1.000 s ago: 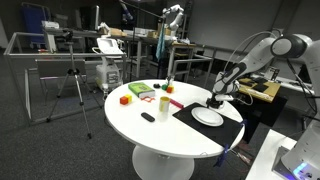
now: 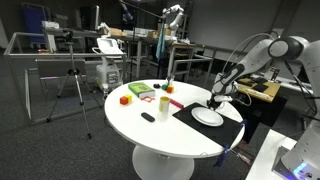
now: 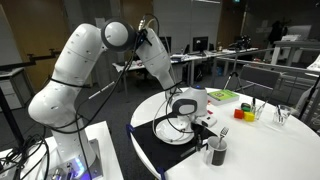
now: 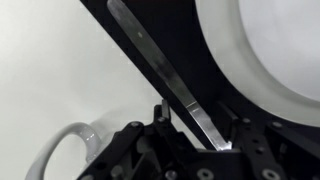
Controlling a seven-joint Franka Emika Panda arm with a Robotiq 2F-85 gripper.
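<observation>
A silver knife-like utensil [image 4: 165,70] lies slantwise on the black mat [image 4: 185,30] in the wrist view. My gripper is over its lower end, the fingers apart with the utensil showing between them; contact with it cannot be made out. Close on the right is the white plate [image 4: 290,45], which in exterior view 2 rests on the mat, partly behind the arm [image 3: 188,108]. A mug [image 3: 216,152] stands just beside the mat near my gripper, and its handle [image 4: 62,148] curves in at the wrist view's lower left.
A green box [image 2: 140,87] and several small coloured items sit farther along the round white table [image 2: 130,120]. A dark object [image 2: 148,117] lies near the table's edge. Bare tabletop surrounds it.
</observation>
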